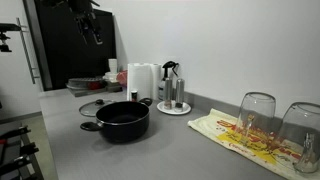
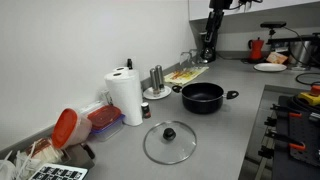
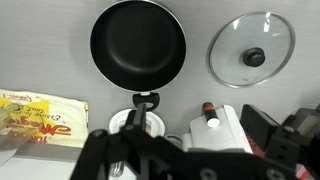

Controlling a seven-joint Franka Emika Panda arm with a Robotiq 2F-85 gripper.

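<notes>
High above the counter, my gripper is open, and nothing shows between its dark fingers. It hangs at the upper left of exterior view 1 and the upper right of exterior view 2. A black pot [image 3: 138, 48] stands uncovered and looks empty in the wrist view; its two side handles show in exterior view 2, where the pot [image 2: 203, 98] is right of centre. The round glass lid [image 3: 238, 62] with a black knob [image 3: 253, 57] lies flat on the counter beside the pot, apart from it. In exterior view 2 the lid [image 2: 160, 150] is nearer the camera.
Behind the pot, a white plate [image 1: 182, 110] carries tall grinders [image 1: 179, 92], close to a paper towel roll [image 2: 123, 98]. Two upturned glasses [image 1: 255, 115] stand on a yellow bag [image 1: 216, 128]. Dishes and a red container [image 2: 70, 127] crowd one end; the front counter [image 1: 160, 160] is clear.
</notes>
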